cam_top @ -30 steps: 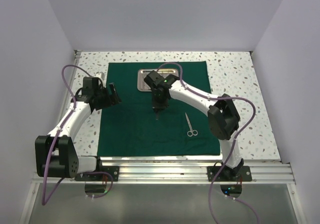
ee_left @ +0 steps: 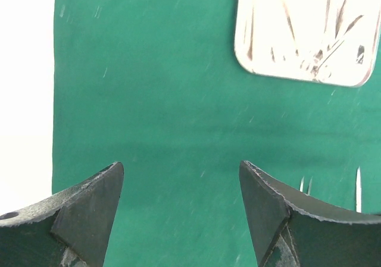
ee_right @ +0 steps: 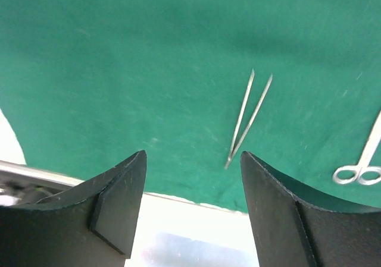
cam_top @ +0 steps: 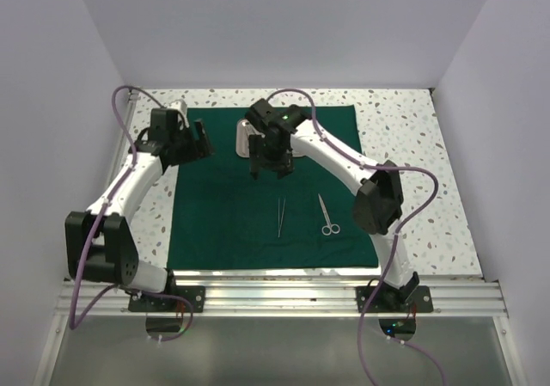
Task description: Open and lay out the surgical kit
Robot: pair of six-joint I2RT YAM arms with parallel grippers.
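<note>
Spread flat on the table is a dark green cloth (cam_top: 223, 231). A metal tray (ee_left: 244, 35) lies on its far part, holding several slim instruments (ee_left: 324, 47); in the top view my right arm covers much of it. Tweezers (cam_top: 281, 218) rest alone on the cloth, legs apart in the right wrist view, with scissors (cam_top: 326, 218) to their right. My right gripper (cam_top: 271, 173) is open above the cloth, empty, between tray and tweezers. Over the cloth's left side, my left gripper (cam_top: 204, 139) is also open with nothing between its fingers.
Speckled white table top (cam_top: 412, 188) borders the cloth, clear on the right. A metal rail (cam_top: 275, 287) runs along the front edge. Bare cloth lies to the left of the tweezers.
The tweezers now lie free on the cloth; before, they were at the right gripper. That gripper has opened and drawn back toward the tray. The left gripper has shifted slightly right and away.
</note>
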